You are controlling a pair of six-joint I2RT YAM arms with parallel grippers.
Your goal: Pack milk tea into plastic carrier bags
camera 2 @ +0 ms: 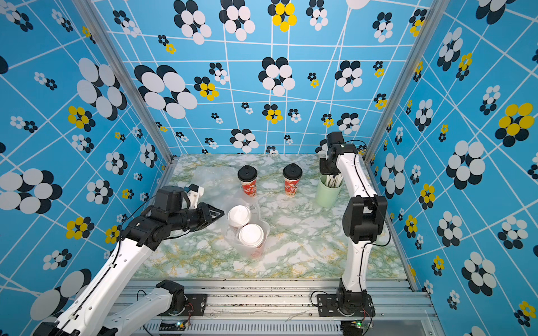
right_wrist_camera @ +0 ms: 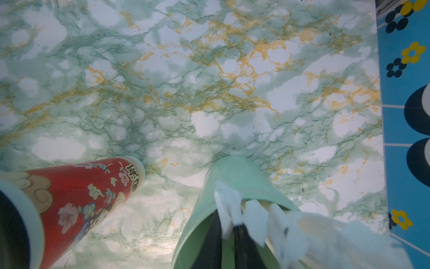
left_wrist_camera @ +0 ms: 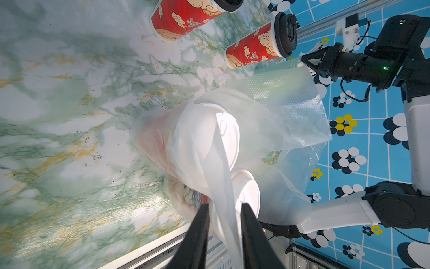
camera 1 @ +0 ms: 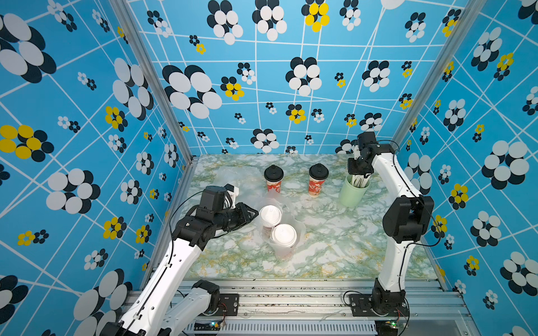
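A clear plastic carrier bag (left_wrist_camera: pixel 286 112) stands around two white-lidded cups (camera 1: pixel 270 215) at the table's middle. My left gripper is shut on one handle strip of the bag, left of the cups. The bag's other side spreads loosely to the right in the left wrist view. At the right, a pale green holder (right_wrist_camera: pixel 233 174) contains several white-wrapped straws (camera 1: pixel 359 181). My right gripper is at its mouth, fingers close together, one wrapped straw end (right_wrist_camera: pixel 228 201) at the fingertips. Whether they grip it cannot be told.
Two red cups with black lids, a left one (camera 1: pixel 273 178) and a right one (camera 1: pixel 317 178), stand at the back of the table (camera 1: pixel 336 252), left of the holder. Another flat clear bag seems to lie at the back left. The front right of the table is clear.
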